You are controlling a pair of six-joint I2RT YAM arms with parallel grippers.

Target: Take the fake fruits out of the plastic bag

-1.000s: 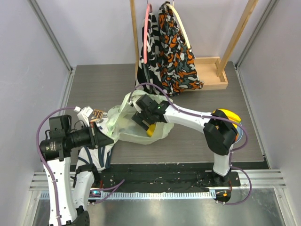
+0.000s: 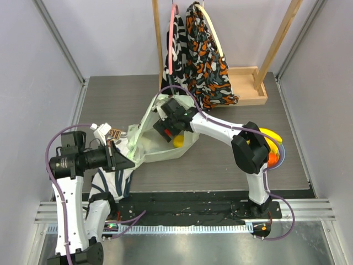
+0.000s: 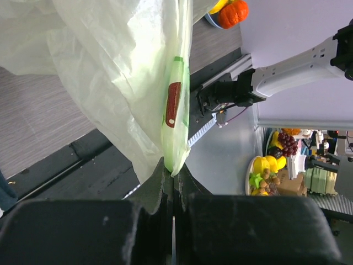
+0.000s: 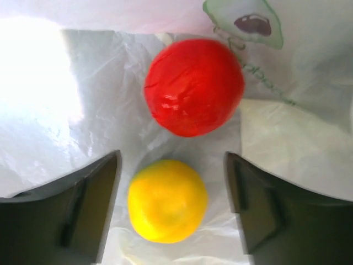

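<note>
The plastic bag (image 2: 153, 150) lies open in the middle of the table, its left edge pinched by my shut left gripper (image 2: 128, 160); in the left wrist view its translucent edge (image 3: 175, 132) runs into the fingertips. My right gripper (image 2: 168, 131) is inside the bag, fingers apart with nothing between their tips. In the right wrist view a red round fruit (image 4: 193, 86) lies ahead of the blurred fingers and a yellow round fruit (image 4: 166, 201) lies between and beyond them on the bag's floor.
A bowl (image 2: 278, 160) with bananas and orange fruit sits at the right of the table. Patterned bags (image 2: 201, 61) hang on a wooden rack at the back. Striped cloth (image 2: 116, 185) lies at the left front. Bare table shows below the bag.
My right arm has moved upward in the top view and slightly left, its gripper staying inside the bag. The left arm has barely moved.
</note>
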